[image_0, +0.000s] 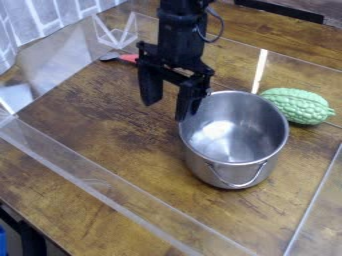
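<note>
My black gripper (171, 92) hangs from the top of the view above the wooden table, its two fingers spread apart, just left of and behind a metal pot (233, 150). Nothing clear shows between the fingers. The pot stands upright and looks empty. A green bumpy vegetable, like a bitter melon (297, 106), lies right of the pot. Behind the gripper lies a small red object (120, 57), partly hidden.
Clear plastic walls edge the wooden work area (94, 150) on the left, front and right. The table is clear left of and in front of the pot. A thin pale streak of light lies behind the pot.
</note>
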